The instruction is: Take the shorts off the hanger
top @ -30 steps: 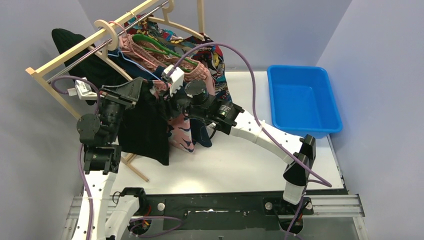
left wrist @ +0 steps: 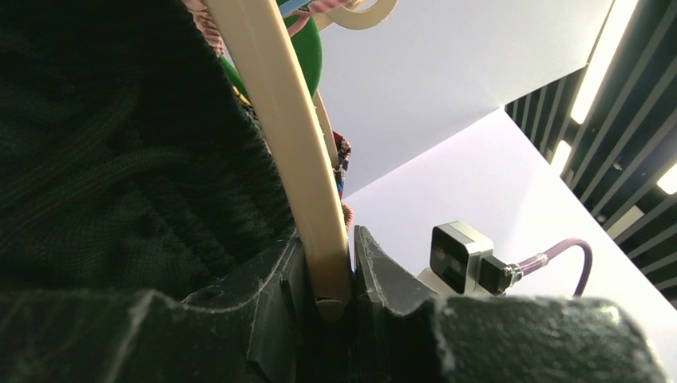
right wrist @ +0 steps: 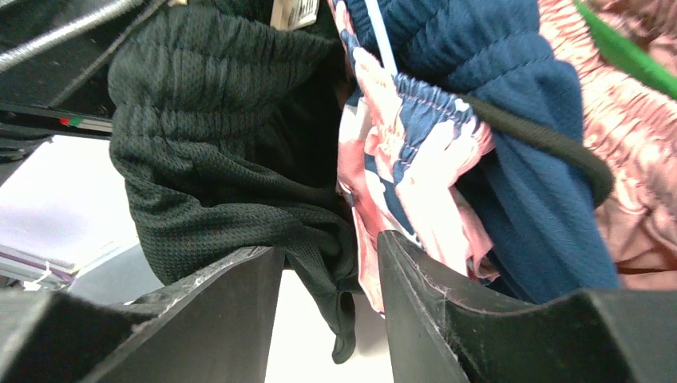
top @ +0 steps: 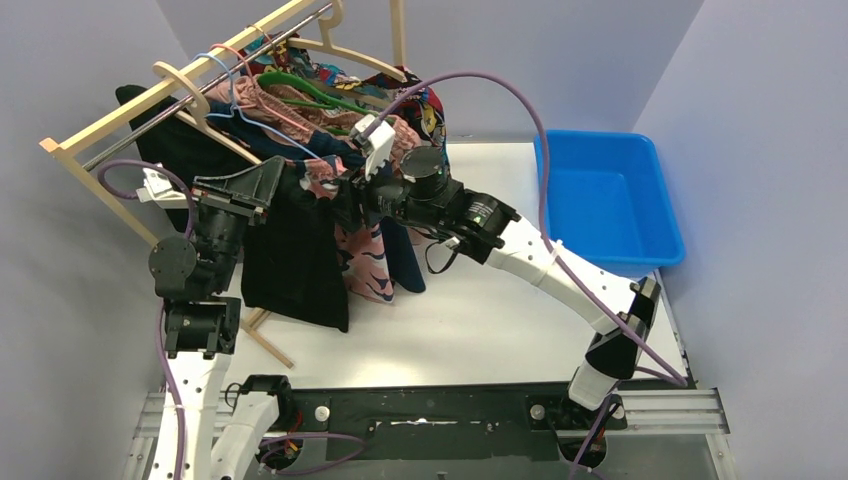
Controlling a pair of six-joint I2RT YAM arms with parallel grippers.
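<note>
In the left wrist view the end of the wooden hanger (left wrist: 307, 167) is clamped in my left gripper. The black shorts (top: 290, 270) droop below that hanger in the top view, and their dark cloth (left wrist: 120, 159) fills the left of the left wrist view. My right gripper is part open, its fingers (right wrist: 411, 291) spread before the black waistband (right wrist: 215, 76). A folded black strip hangs behind the gap between them; no cloth is visibly pinched. How much of the waistband is still around the hanger cannot be told.
Pink patterned shorts (right wrist: 423, 152) and a navy garment (right wrist: 519, 96) crowd close on the right of the right wrist view. The wooden rack (top: 120, 115) stands back left. A blue bin (top: 610, 200) sits at the right, with bare white table (top: 480, 330) in front.
The rack's near end and the wooden hanger's hook have shifted left. My right gripper has moved slightly right, away from my left gripper. The left arm has barely moved.
</note>
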